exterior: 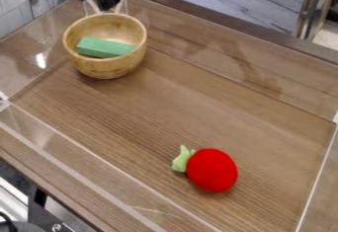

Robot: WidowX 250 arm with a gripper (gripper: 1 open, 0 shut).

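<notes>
A wooden bowl [122, 33] sits at the upper left of the table, holding a green block [102, 48]. My dark gripper is at the top edge above the bowl's far rim, mostly out of frame; the detail of its fingers is blurred, with pale tips pointing down and nothing visible held. A red strawberry-like object [211, 169] with a green top lies at the lower right.
The middle and right of the wooden table [185, 98] are otherwise clear. A white edge or ledge runs along the upper right and the right side.
</notes>
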